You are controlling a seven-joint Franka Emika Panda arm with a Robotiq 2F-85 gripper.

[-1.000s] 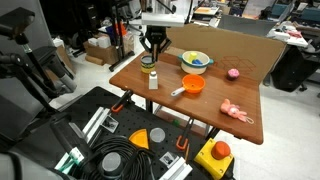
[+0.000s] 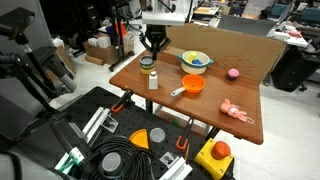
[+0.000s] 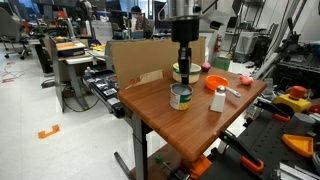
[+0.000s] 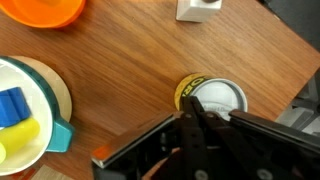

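Observation:
My gripper [image 3: 184, 80] points down just over the can, its fingers shut with nothing visible between them. The can, with a yellow label [image 3: 180, 97] and an open top, stands upright near the table's left end in exterior view 1. In the wrist view the dark fingertips [image 4: 188, 106] overlap the near side of the can's rim [image 4: 240, 98]. Whether they touch the can cannot be told. A white bottle [image 2: 153, 82] stands in front of the can.
On the wooden table [image 2: 225, 83] are an orange bowl [image 2: 194, 83] with a white handle [image 2: 178, 92], a pot with coloured items [image 2: 195, 62], a pink toy [image 2: 234, 110] and a reddish round object [image 2: 233, 74]. Free table lies between the bowl and right edge.

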